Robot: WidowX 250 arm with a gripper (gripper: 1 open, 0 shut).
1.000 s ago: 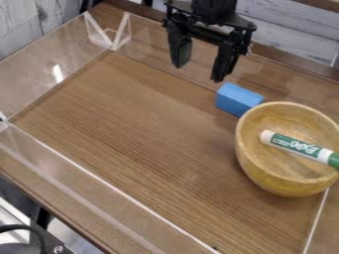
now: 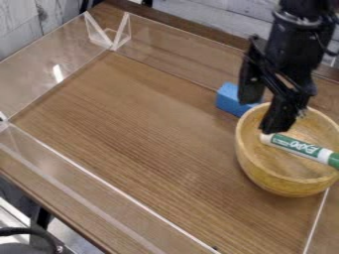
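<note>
My gripper (image 2: 263, 83) hangs at the upper right, black, its fingers apart and open, above the back-left part of a round tan bowl (image 2: 276, 180). In the bowl lies a white and green cylindrical item (image 2: 300, 150) with lettering. A blue block (image 2: 232, 99) sits on the wooden table just behind and left of the bowl, partly hidden by the bowl or gripper.
The table (image 2: 113, 149) is clear across the left and middle. A clear plastic object (image 2: 106, 35) stands near the back-left edge.
My gripper has moved right and down from the upper middle to over the bowl area, its fingers now hanging between the blue block and the bowl.
</note>
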